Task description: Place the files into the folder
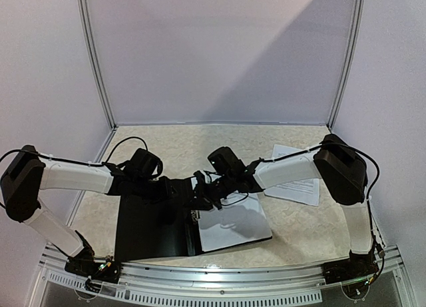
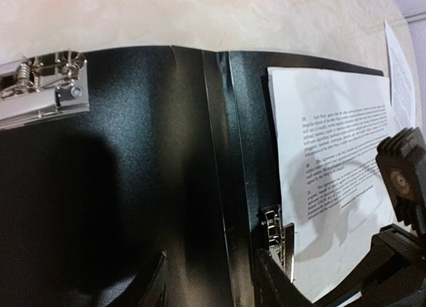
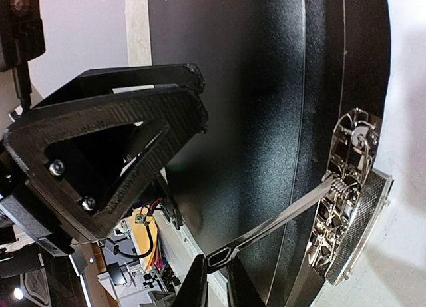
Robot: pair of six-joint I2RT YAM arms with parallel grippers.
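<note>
The black folder [image 1: 150,234] lies open on the table. On its right half rests a stack of white paper [image 1: 233,230], under the arm's shadow. A metal clip [image 3: 336,220] sits at the paper's left edge; its lever [image 3: 283,217] is raised and slants toward my right gripper. That gripper is part open, with the lever's looped end at its fingertips; a firm hold does not show. My left gripper stands open above the folder near the spine, empty between its fingers.
Another printed sheet [image 1: 299,190] lies on the table to the right, partly under the right arm. A second metal clip [image 2: 46,87] is on the folder's left half. Both arms are close together above the folder. Bare table [image 1: 180,150] shows behind it.
</note>
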